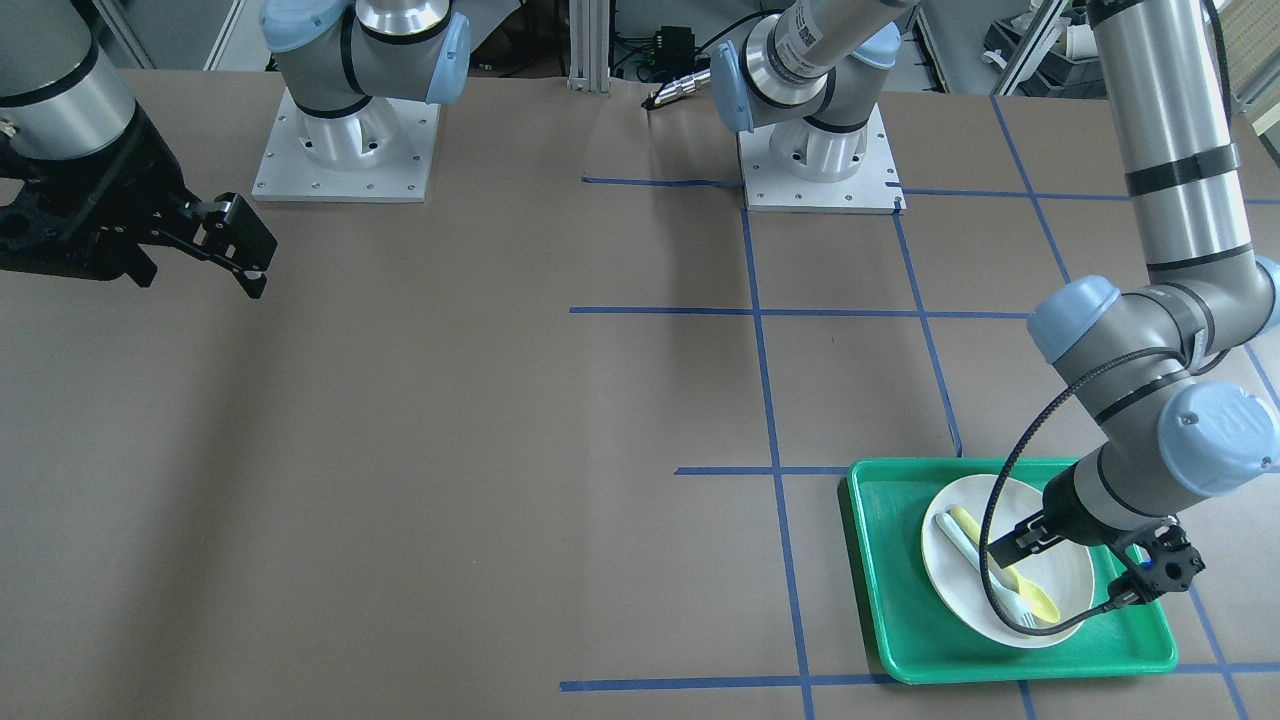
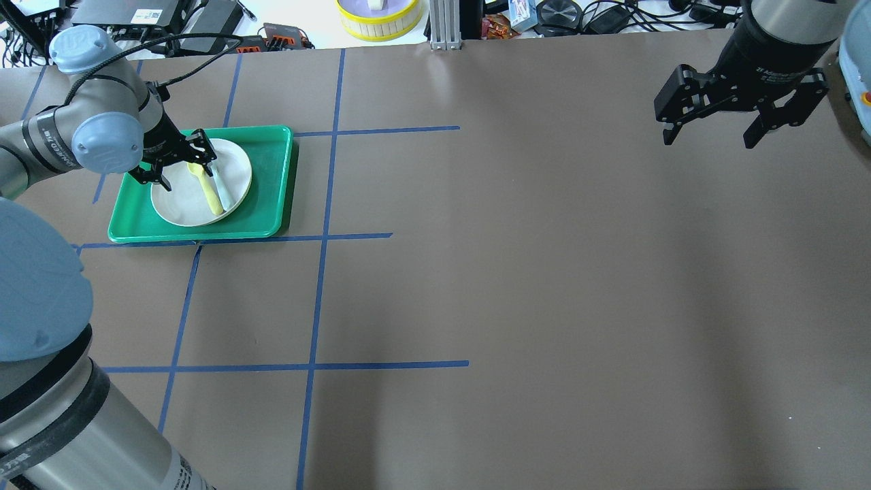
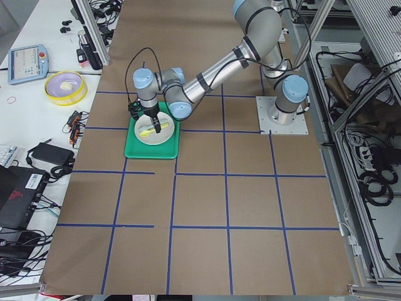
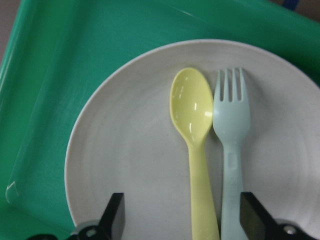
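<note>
A green tray (image 1: 888,600) holds a white plate (image 4: 125,150), on which a yellow spoon (image 4: 197,180) and a pale mint fork (image 4: 231,140) lie side by side. My gripper is open just over the plate, one finger left of the spoon and the other at the fork's handle on the right; the handles run down between them and out of the wrist view. In the front view the gripper and its cable partly cover the plate.
Other arms stand at the table's edges, including a black gripper (image 2: 710,110) hanging over the table in the top view. The taped middle of the table (image 1: 540,420) is clear. A yellow container (image 3: 66,94) sits on the side bench.
</note>
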